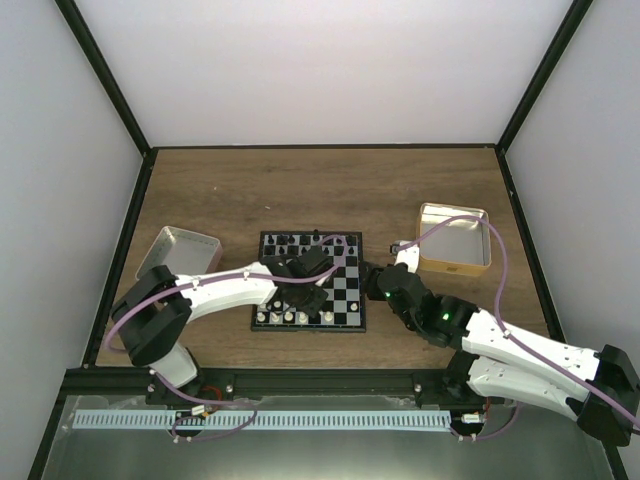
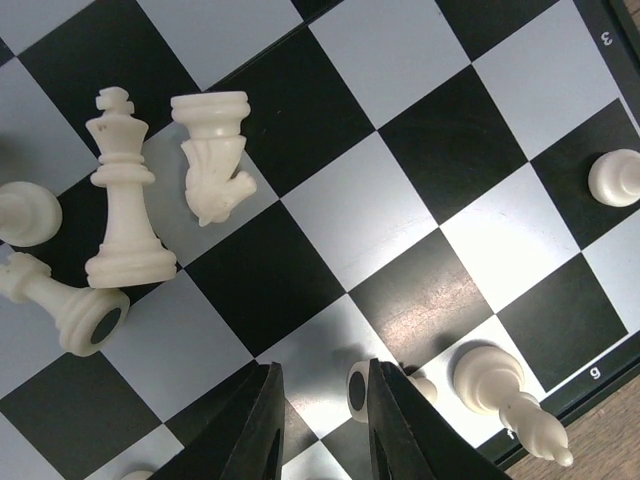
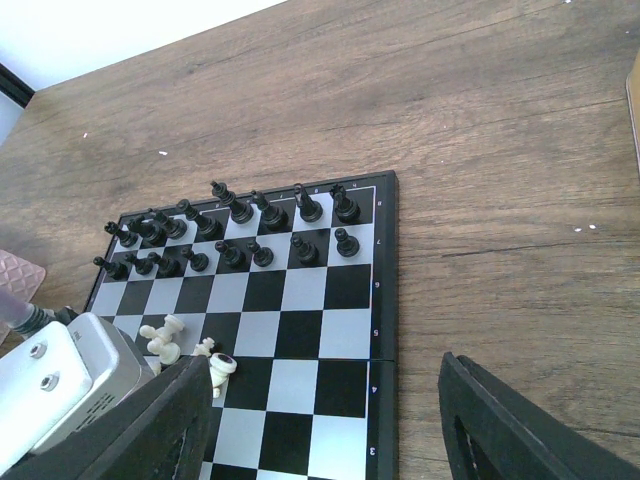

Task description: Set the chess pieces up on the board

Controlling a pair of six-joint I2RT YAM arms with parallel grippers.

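My left gripper hangs low over the near part of the chessboard, part open, beside a small white piece lying on its side. A white bishop stands to its right. Upper left in that view lie a white king, a knight and a rook; a white pawn stands near the edge. Black pieces stand in two rows at the far side. My right gripper is open just right of the board, nothing between its fingers.
A silver tray sits left of the board and a tan-rimmed box at the right back. Bare wood lies behind the board and to its right.
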